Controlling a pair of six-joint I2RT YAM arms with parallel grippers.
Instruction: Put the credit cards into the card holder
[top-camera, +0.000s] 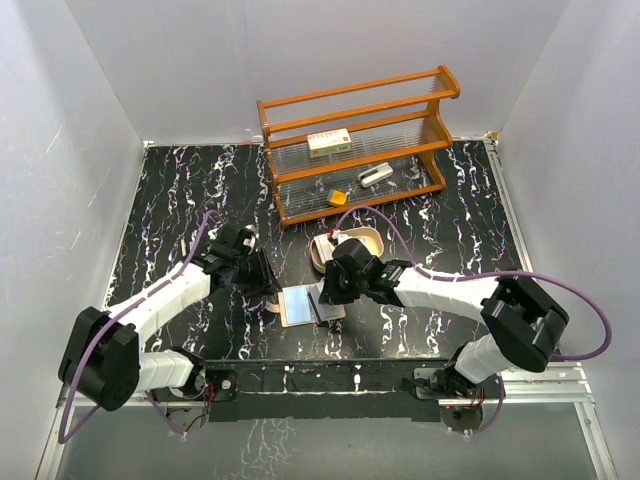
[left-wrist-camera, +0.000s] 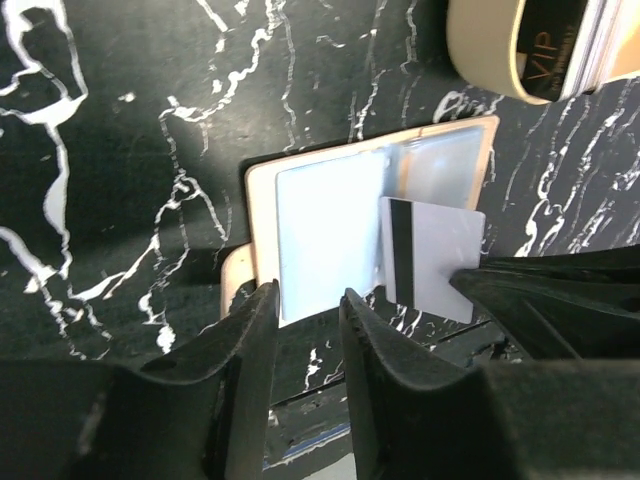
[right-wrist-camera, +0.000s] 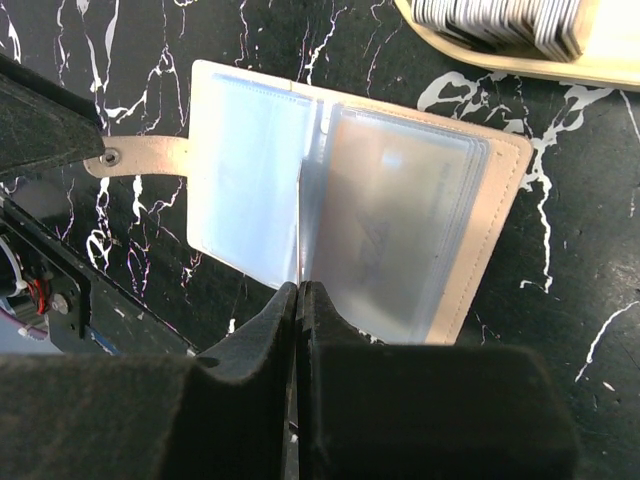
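Observation:
The open card holder (top-camera: 296, 306), tan with clear blue sleeves and a snap strap (right-wrist-camera: 150, 156), lies flat near the middle. My right gripper is shut on a thin silver card (left-wrist-camera: 440, 250) with a black stripe, held edge-on over the holder's sleeves. My left gripper hovers at the holder's strap side, its fingers part open, with nothing seen between them. More cards (right-wrist-camera: 500, 22) stand packed in a beige oval container (top-camera: 368, 236) behind the holder.
A wooden shelf rack (top-camera: 290, 170) with a box (top-camera: 329, 142), a yellow item (top-camera: 338, 197) and a white item (top-camera: 375, 175) stands at the back. Dark marble table surface (top-camera: 180, 180) is mostly clear on the left and right.

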